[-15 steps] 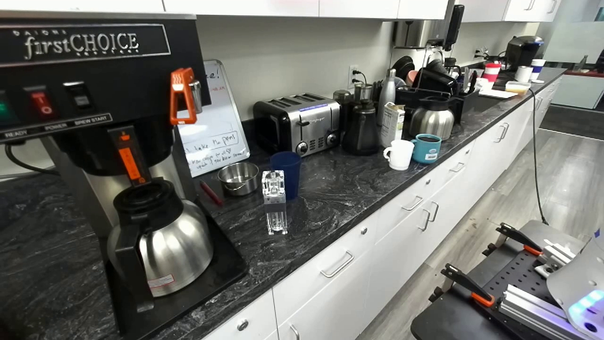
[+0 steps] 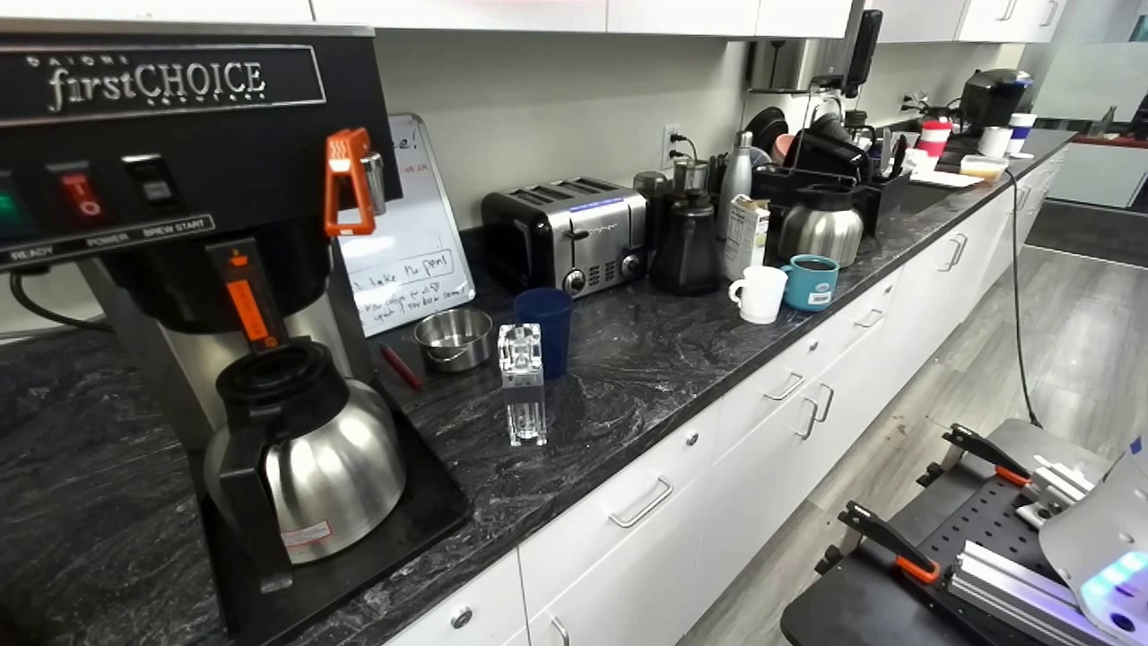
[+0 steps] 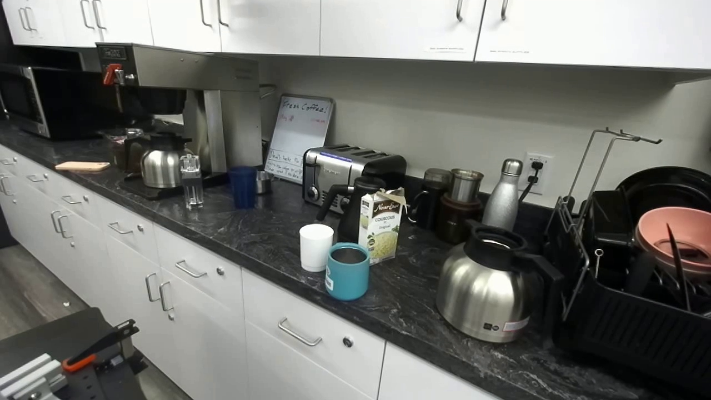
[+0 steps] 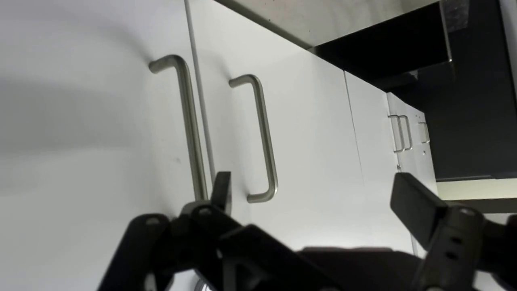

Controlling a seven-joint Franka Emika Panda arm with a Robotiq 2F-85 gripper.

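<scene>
My gripper stands open in the wrist view, its dark fingers wide apart and nothing held between them. Beyond it are white cabinet doors with a near metal handle (image 4: pixel 189 126) and a second handle (image 4: pixel 265 136). The left finger's tip overlaps the area by the lower ends of these handles; whether it touches anything I cannot tell. Neither exterior view shows the gripper. On the counter, a white mug (image 2: pixel 760 294) and a teal mug (image 2: pixel 810 283) sit side by side near the front edge. A clear block-like container (image 2: pixel 524 386) stands before a blue cup (image 2: pixel 549 328).
A coffee maker with a steel carafe (image 2: pixel 334 474) fills the near end of the counter (image 2: pixel 635 377). Farther along are a toaster (image 2: pixel 565 231), a couscous box (image 3: pixel 381 226), another steel carafe (image 3: pixel 483 286) and a dish rack (image 3: pixel 640 333). Open counter lies before the toaster.
</scene>
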